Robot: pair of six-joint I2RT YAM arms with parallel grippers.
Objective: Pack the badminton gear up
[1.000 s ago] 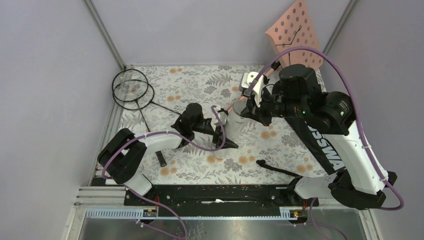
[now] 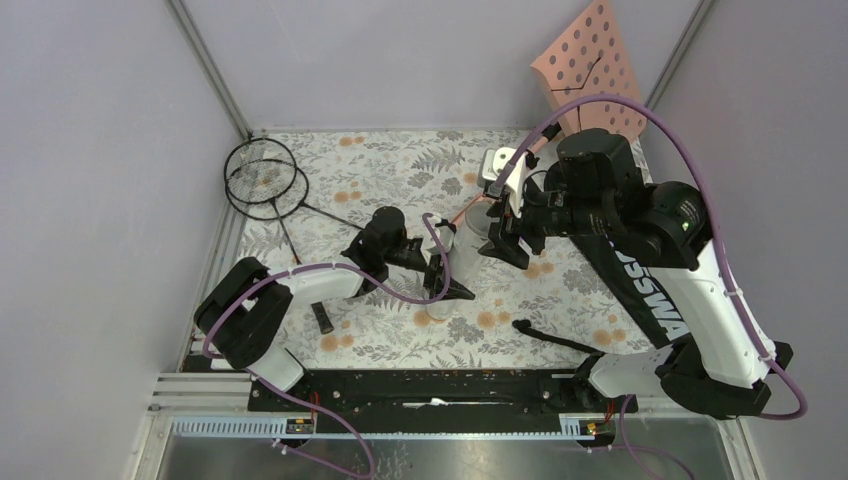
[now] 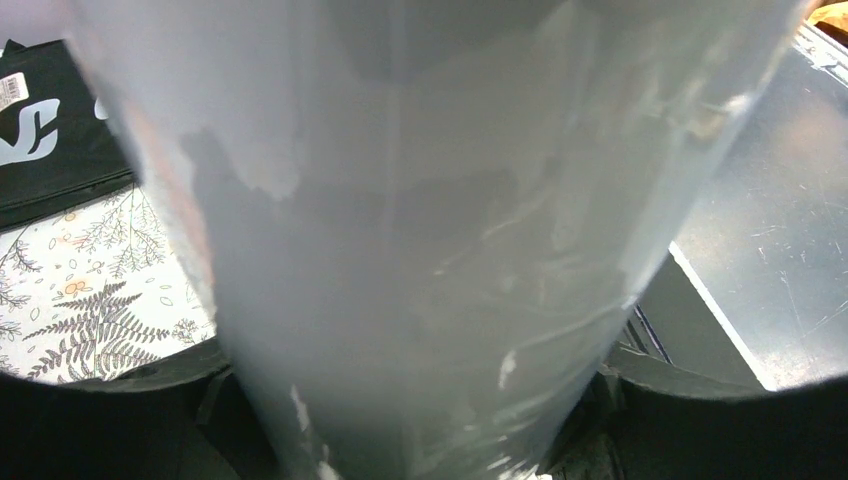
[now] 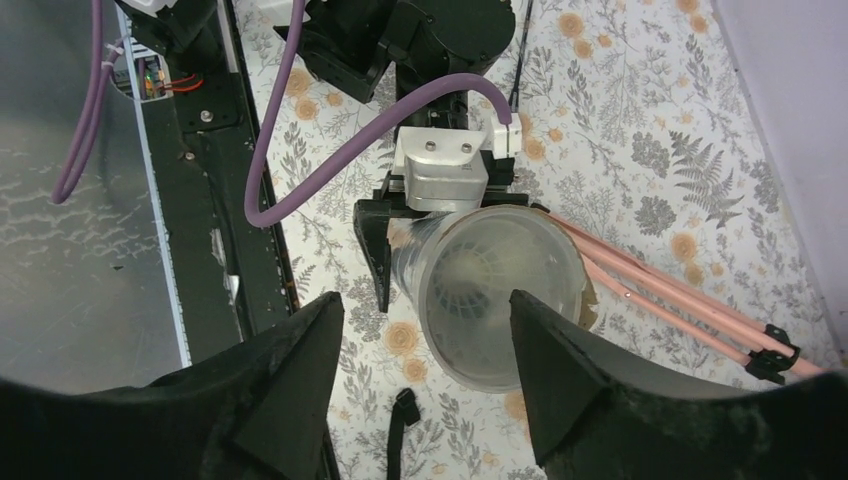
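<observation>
A clear shuttlecock tube (image 2: 467, 266) stands tilted over the mat, with my left gripper shut around its lower part. Its body fills most of the left wrist view. In the right wrist view the tube's hazy round end (image 4: 500, 300) faces up, with netted ribs faintly visible inside. My right gripper hangs above that end, open, its fingers spread and nothing held. Two rackets (image 2: 262, 180) lie at the left, partly behind the left arm. A black bag (image 2: 618, 275) with white lettering lies under the right arm.
Behind the tube lie pink rods (image 4: 660, 290) with a black clip. A perforated pink panel (image 2: 590, 75) leans at the back right. On the front part of the mat rests a black strap (image 2: 555, 337). The mat's back middle is clear.
The right gripper's fingers have spread apart at the tube's upper end. My left arm, the tube and the rackets look the same as before.
</observation>
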